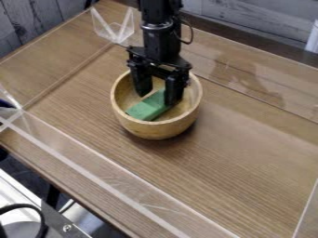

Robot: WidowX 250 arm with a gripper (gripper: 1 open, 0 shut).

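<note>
A wooden bowl (pixel 154 125) stands near the middle of the table, holding a green block (pixel 148 108) that lies on its bottom. My black gripper (pixel 159 85) reaches down from the top into the bowl, its two fingers on either side above and around the back of the block. Whether the fingers touch the block, or how far apart they stand around it, is hard to make out.
A clear plastic object (pixel 112 26) sits at the back left. The wooden table (pixel 236 158) is bare to the right and front. Cables (pixel 25 209) show at the lower left beyond the table's edge.
</note>
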